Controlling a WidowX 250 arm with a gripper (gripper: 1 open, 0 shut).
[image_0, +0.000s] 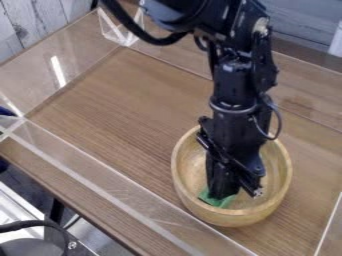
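My black gripper reaches down into a wooden bowl at the lower right of the camera view. A small green item lies in the bowl's bottom, at and partly under my fingertips. The fingers look shut; the arm hides much of the item, so whether any of it is between the fingers cannot be seen.
The wooden tabletop is clear left of the bowl. Clear plastic edging runs along its near left side, with black cables beyond at the lower left. A pale wall stands behind.
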